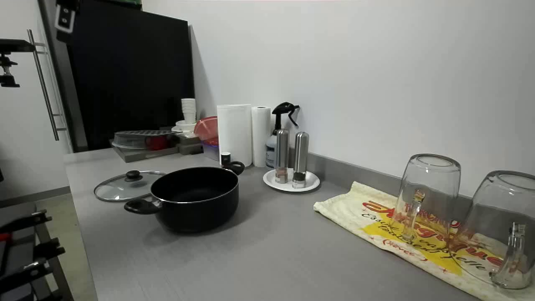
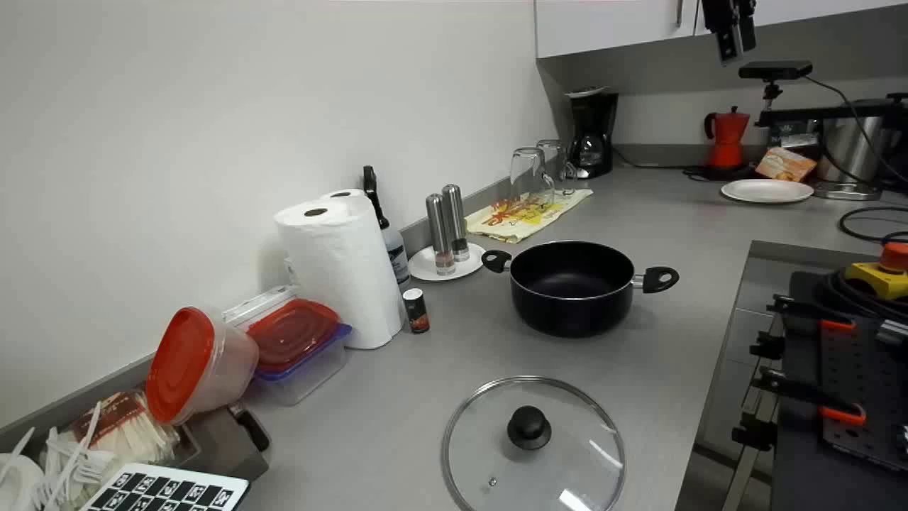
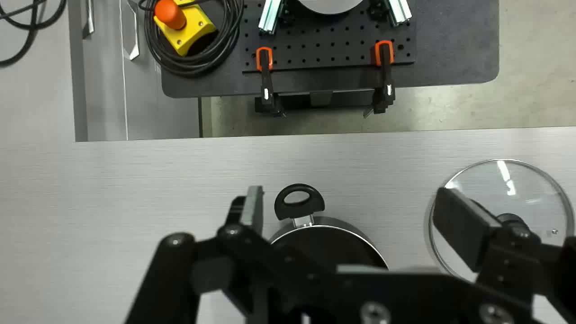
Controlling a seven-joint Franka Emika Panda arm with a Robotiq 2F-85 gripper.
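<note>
A black two-handled pot (image 1: 198, 210) stands uncovered on the grey counter, and its inside looks empty. Its glass lid (image 2: 532, 451) with a black knob (image 2: 528, 426) lies flat on the counter beside it, knob up. High above the counter, my gripper is open, with its two fingers wide apart and nothing held. From the wrist I look down on the pot (image 3: 329, 237) and part of the lid (image 3: 507, 183), both partly hidden by the gripper. Only a fingertip (image 2: 733, 38) of mine shows at the top in exterior view 2.
Steel grinders (image 1: 282, 155) stand on a white plate (image 1: 313, 180) near paper towel rolls (image 2: 340, 264). Two upturned glass mugs (image 1: 431, 195) rest on a printed cloth (image 1: 361, 200). Plastic containers (image 2: 302, 370) line the wall. The counter's front middle (image 1: 210, 271) is clear.
</note>
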